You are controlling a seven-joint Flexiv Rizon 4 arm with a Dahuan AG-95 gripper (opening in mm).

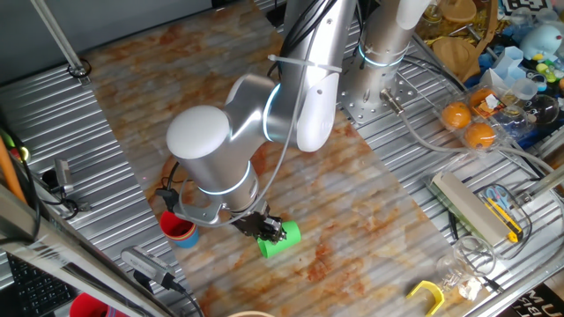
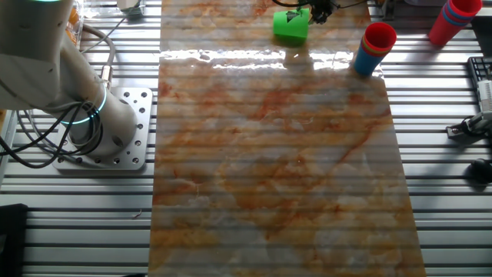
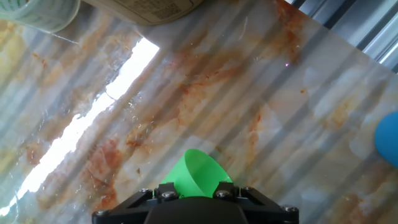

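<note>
A bright green cup [image 1: 280, 239] is tipped on its side near the front of the marble-patterned board [image 1: 352, 202]. My gripper [image 1: 267, 231] is at the cup's left end in exterior view 1, its dark fingers overlapping the green. At the bottom of the wrist view, the green cup [image 3: 198, 171] shows between and beyond the fingertips of the gripper, which lie close to its sides. Whether they press on it does not show. At the top of exterior view 2 the green cup [image 2: 290, 25] appears beside the dark gripper tips.
Nested cups [image 2: 374, 48], red above blue, stand near the cup at the board's edge. More red cups [image 2: 452, 21] sit on the slatted metal surface beyond. A round brown container [image 3: 146, 9] and a clear one [image 3: 43, 14] edge into the wrist view. Much of the board is bare.
</note>
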